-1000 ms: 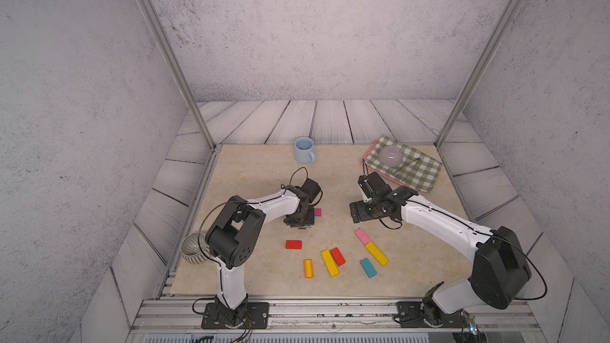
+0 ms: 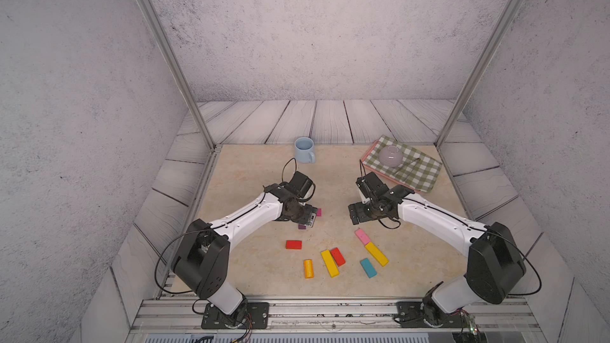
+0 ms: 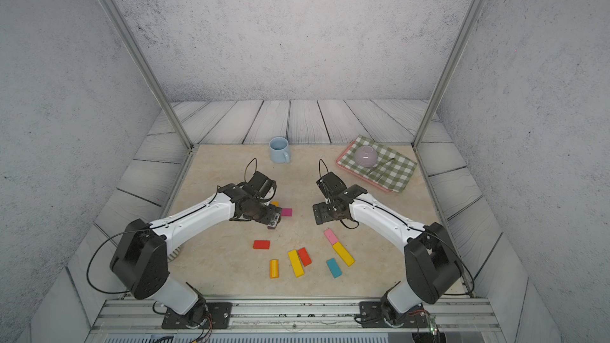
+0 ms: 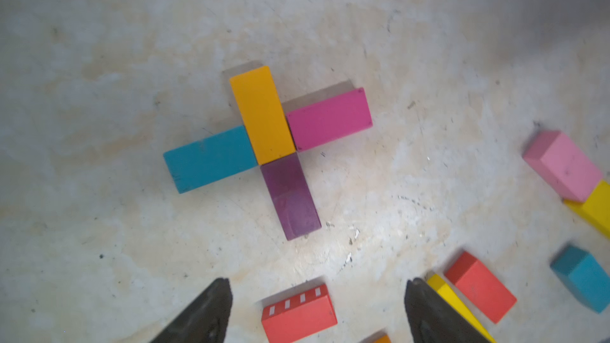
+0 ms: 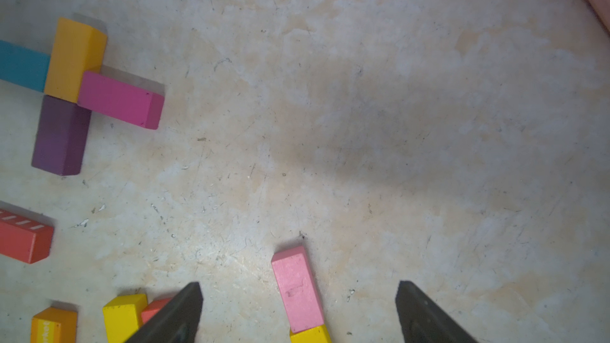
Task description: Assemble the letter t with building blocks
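Four blocks lie touching in a cross in the left wrist view: an orange block (image 4: pixel 262 114) on top, a purple block (image 4: pixel 291 197) below it, a teal block (image 4: pixel 210 160) to the left and a magenta block (image 4: pixel 329 118) to the right. My left gripper hangs open above them, nothing between its fingers; in the top views it largely hides the cross. My right gripper is open and empty above the table, right of the cross, over a pink block (image 5: pixel 295 282).
Loose red (image 2: pixel 293 244), yellow (image 2: pixel 329 263), orange and teal blocks lie along the front. A blue mug (image 2: pixel 304 149) stands at the back, a checked cloth (image 2: pixel 419 171) with a lilac object at back right.
My left arm has stretched up from its folded pose, and its gripper has shifted slightly left and back. The right arm has barely moved; the blocks in view look unmoved.
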